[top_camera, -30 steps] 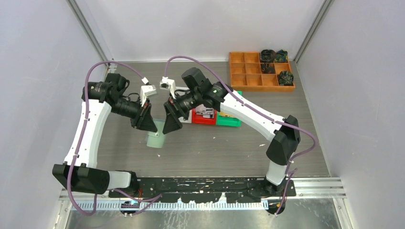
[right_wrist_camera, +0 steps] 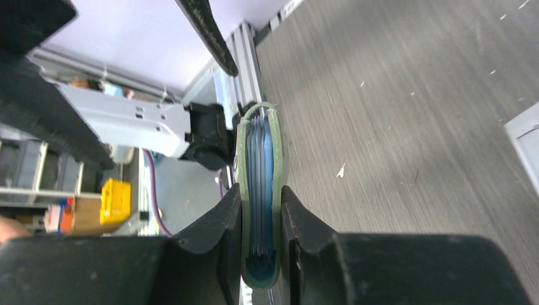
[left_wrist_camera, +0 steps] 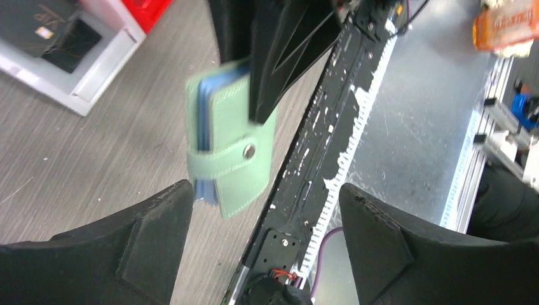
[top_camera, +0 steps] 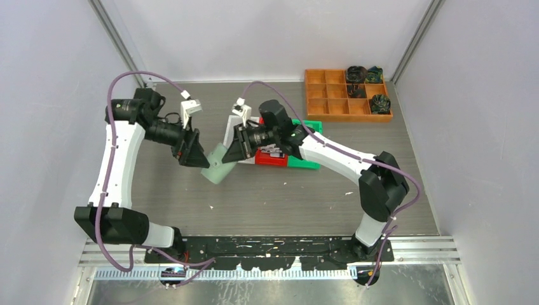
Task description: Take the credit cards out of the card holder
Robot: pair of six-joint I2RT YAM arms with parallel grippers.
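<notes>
The mint-green card holder (top_camera: 218, 166) is held off the table, gripped near its end by my right gripper (top_camera: 234, 156). In the right wrist view the holder (right_wrist_camera: 260, 197) stands edge-on between the right fingers, with grey and blue card edges packed between its covers. Facing the left wrist view are its strap and round snap, the strap lying across the holder (left_wrist_camera: 238, 162). My left gripper is open, its fingers spread wide with nothing pinched; from above, the left gripper (top_camera: 198, 164) is close beside the holder's left side.
White, red (top_camera: 271, 159) and green (top_camera: 305, 163) bins stand behind the right gripper, with items visible in the red one. An orange compartment tray (top_camera: 327, 117) sits at the back right. The table's front area (top_camera: 273, 206) is largely bare.
My left gripper was near the holder and is still close beside it, fingers open. The right gripper came to the holder, and has since shifted slightly right with it, the holder turning.
</notes>
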